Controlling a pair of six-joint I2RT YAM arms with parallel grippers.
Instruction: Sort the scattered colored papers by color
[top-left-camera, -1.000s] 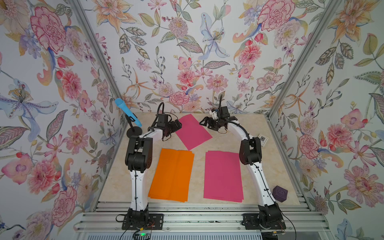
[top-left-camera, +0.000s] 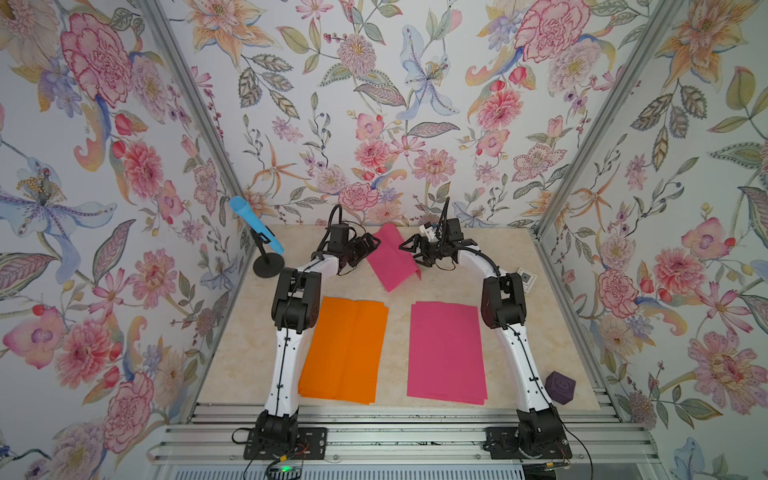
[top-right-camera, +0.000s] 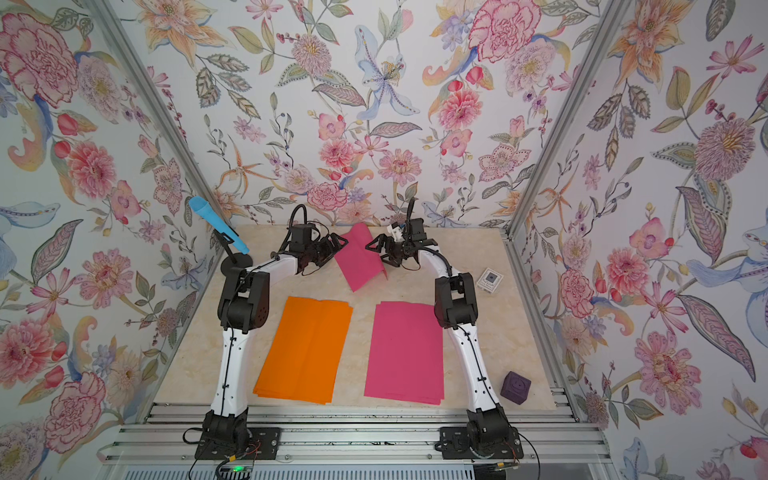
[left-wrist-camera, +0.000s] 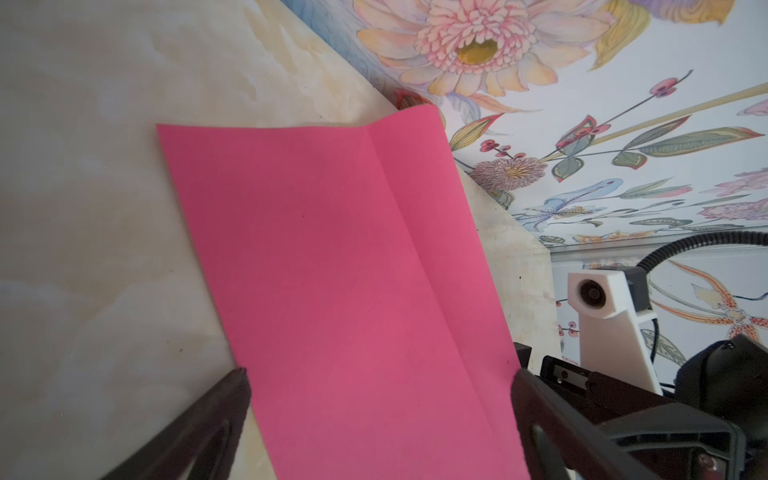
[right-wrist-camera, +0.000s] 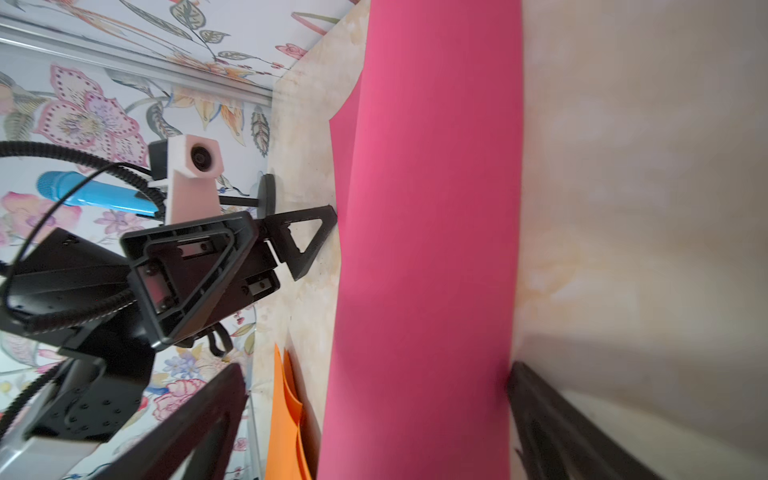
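A loose pink sheet (top-left-camera: 392, 260) lies at the back middle of the table, bent along its length. My left gripper (top-left-camera: 373, 245) is at its left edge and my right gripper (top-left-camera: 415, 248) at its right edge. In the left wrist view the pink sheet (left-wrist-camera: 336, 304) spreads between the wide-apart fingers. The right wrist view has the sheet (right-wrist-camera: 432, 240) raised and curved, with one dark finger (right-wrist-camera: 552, 424) against its edge. Both grippers are open. At the front lie an orange paper pile (top-left-camera: 344, 352) on the left and a pink paper pile (top-left-camera: 446, 352) on the right.
A blue microphone on a stand (top-left-camera: 257, 226) is at the back left. A small white card (top-left-camera: 525, 280) lies to the right, and a purple block (top-left-camera: 560, 387) at the front right. Bare table (top-left-camera: 400, 336) separates the piles.
My left gripper has moved right against the sheet. The once nearly flat sheet is now creased and bent up, its right side folded.
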